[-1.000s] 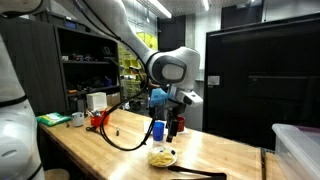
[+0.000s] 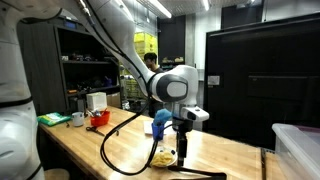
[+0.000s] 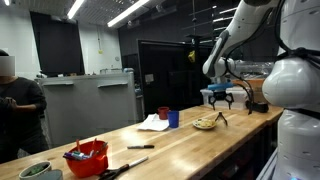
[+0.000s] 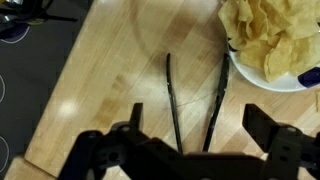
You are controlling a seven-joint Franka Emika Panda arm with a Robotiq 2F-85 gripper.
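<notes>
My gripper is open, its dark fingers wide apart at the lower part of the wrist view. Nothing is held between them. Below lies a pair of black tongs (image 4: 172, 105), two thin arms spread on the wooden table and running down between my fingers; their lower end is hidden. A white bowl of yellow chips (image 4: 275, 35) sits at the upper right, close beside one tong arm. In exterior view 1 the gripper (image 2: 181, 150) hangs low over the table, just right of the bowl (image 2: 162, 156), with the black tongs (image 2: 198, 174) nearby.
A blue cup (image 3: 173, 119) and a red cup (image 3: 163, 113) stand beyond the bowl, near a white cloth (image 3: 153, 123). A red basket (image 3: 87, 158) is at the far end. A clear plastic bin (image 2: 298, 148) stands at the right. The table's middle has a black marker on it.
The arm has come down and a little to the right, lowering the gripper beside the bowl. It now covers part of the bowl and the cups in exterior view 1.
</notes>
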